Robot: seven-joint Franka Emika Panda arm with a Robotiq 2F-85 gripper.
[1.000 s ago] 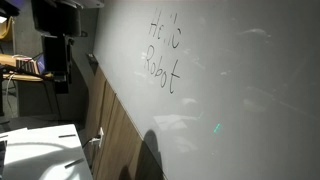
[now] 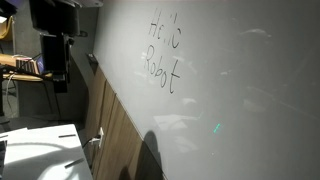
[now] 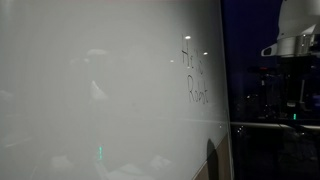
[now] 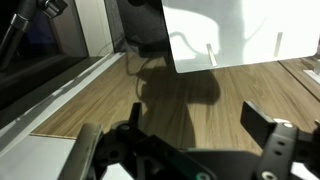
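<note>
My gripper is open in the wrist view, with a finger [image 4: 258,122] at each side and nothing between the two. In exterior view 1 the dark gripper [image 2: 58,78] hangs at the upper left, above a white table [image 2: 35,158] and clear of it. On that table lie small dark stick-like items, one of them a short stick [image 2: 74,163]. The wrist view shows a white surface [image 4: 240,25] with a thin stick [image 4: 211,55] near its edge and another [image 4: 278,44] farther right. Exterior view 2 has the gripper [image 3: 295,100] dim at the far right.
A large whiteboard [image 2: 220,80] bears the handwriting "Hello Robot" [image 2: 162,65]. Wood panelling [image 2: 118,130] runs below it. At the left edge stands a chair [image 2: 38,95] with a laptop [image 2: 28,65] nearby. Wooden floor or panelling [image 4: 185,100] is bare below the gripper.
In exterior view 1 the arm and gripper have stayed in place. The table, its items and the writing look unchanged.
</note>
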